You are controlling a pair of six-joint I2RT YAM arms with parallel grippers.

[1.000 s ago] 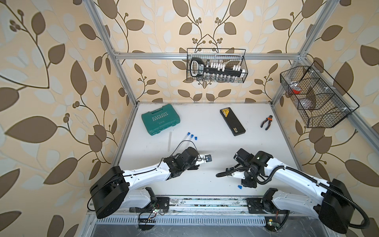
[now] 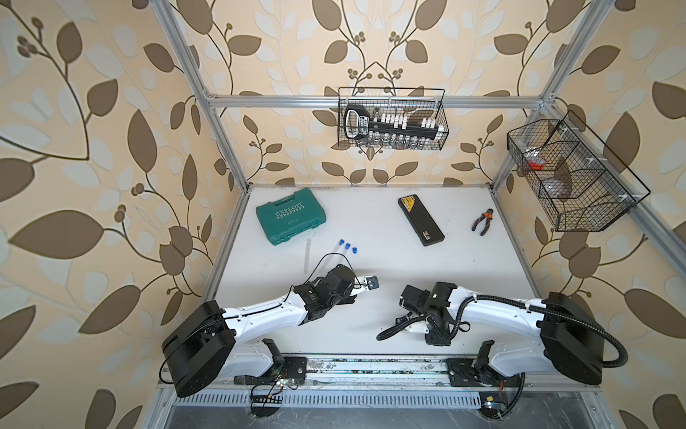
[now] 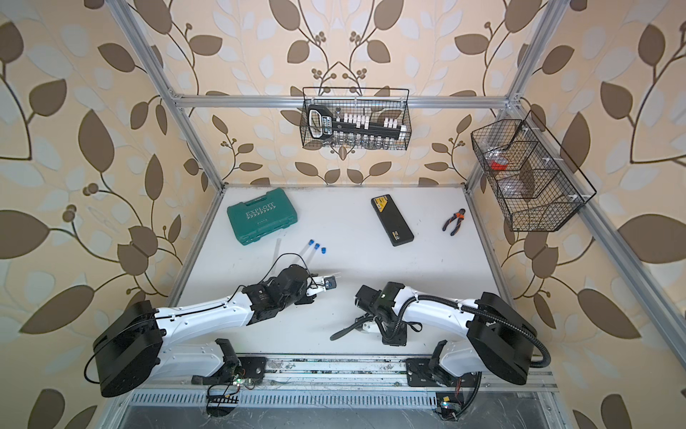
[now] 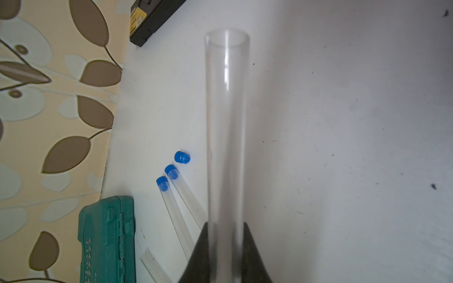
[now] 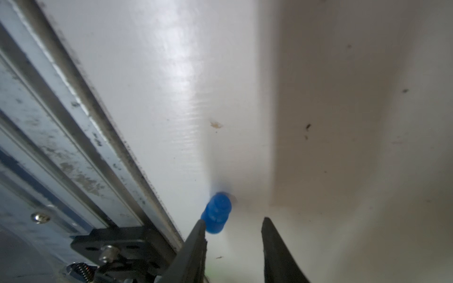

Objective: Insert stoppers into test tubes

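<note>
A clear, open-mouthed test tube stands out from my left gripper, which is shut on it. In the top left view this gripper is over the middle of the table. My right gripper is low near the front edge, fingers parted, nothing between them. A blue stopper lies on the table just beyond its left fingertip. Another loose stopper lies beside two tubes with blue stoppers in them, the nearer tube and the farther tube. One more tube shows no stopper in view.
The green case stands back left, the black box back centre, and pliers at the right. A metal rail runs along the table's front edge close to my right gripper. The table's centre is clear.
My right arm has moved left and toward the front edge, now covering the stopper that showed beside it. The left gripper has shifted slightly left, still with the tube.
</note>
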